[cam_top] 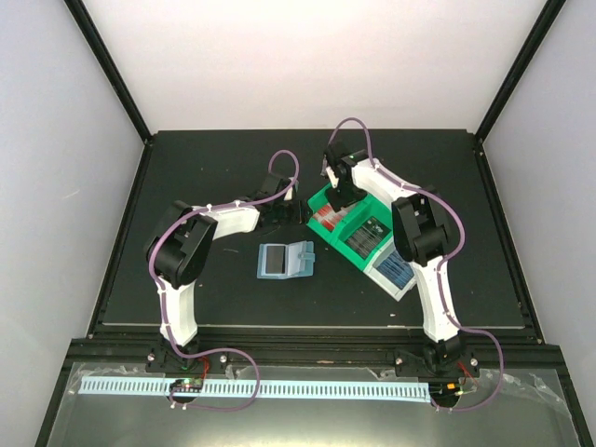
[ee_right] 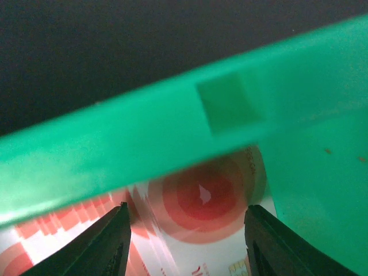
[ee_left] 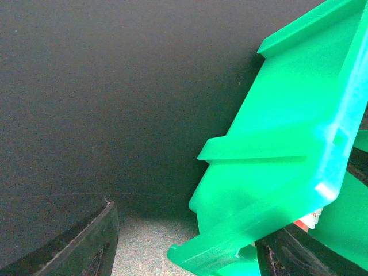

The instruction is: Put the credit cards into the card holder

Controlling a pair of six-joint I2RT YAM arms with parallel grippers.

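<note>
Red-and-white cards (ee_right: 207, 198) lie in the far compartment of a green tray (cam_top: 350, 244). Over them my right gripper stands open, its fingers apart and nothing held between them. The left gripper is at the tray's left corner, its fingers apart. The green tray wall (ee_left: 247, 224) rises between its fingers, close to the right finger, with a gap to the left finger (ee_left: 95, 244). The light-blue card holder (cam_top: 296, 260) lies spread open on the black table, in front of the left gripper, a dark panel on its left half.
Dark cards (cam_top: 367, 238) fill the tray's middle compartment. At its near end, blue cards (cam_top: 396, 268) lie in a white-edged section. Black table (cam_top: 214, 289) is bare around the card holder and along the left side.
</note>
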